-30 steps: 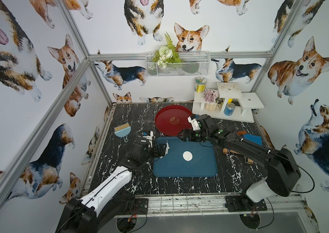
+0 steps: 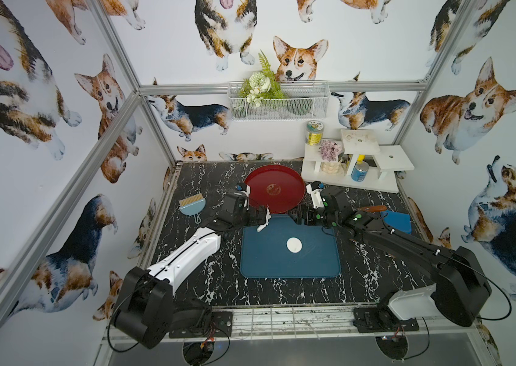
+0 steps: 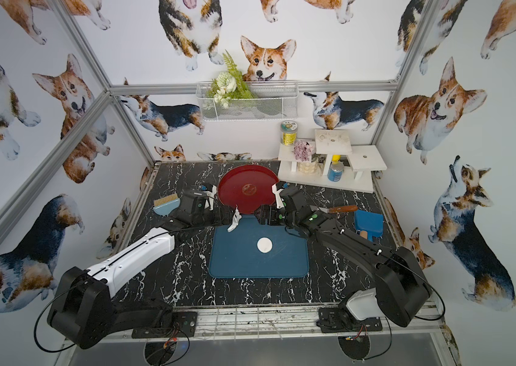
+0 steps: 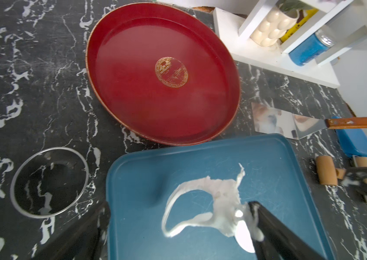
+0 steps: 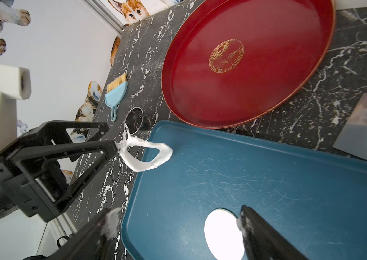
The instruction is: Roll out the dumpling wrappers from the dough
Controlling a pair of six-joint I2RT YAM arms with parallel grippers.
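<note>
My left gripper stands open above the left part of the blue board (image 2: 255, 268). A ragged white dough scrap (image 4: 226, 199), shaped like a ring, clings to one of its fingers (image 4: 274, 236). On the board's middle lies a round white dough wrapper (image 2: 294, 245), flat and on its own. Over the far side of the board, my right gripper is open too, with nothing between its fingers. To the left of the board a metal ring cutter (image 4: 13, 195) rests on the marble counter.
Behind the board sits a round red tray (image 2: 274, 172). A wooden-handled scraper (image 4: 357, 123), a wooden roller (image 4: 325, 169) and a blue object (image 2: 397, 221) lie to the right. A brush (image 2: 192, 205) is at left; a white shelf (image 2: 386, 184) stands back right.
My left gripper has moved away from the robot and slightly right, bringing the dough scrap along. The right gripper has shifted a little to the right. The wrapper stays in place.
</note>
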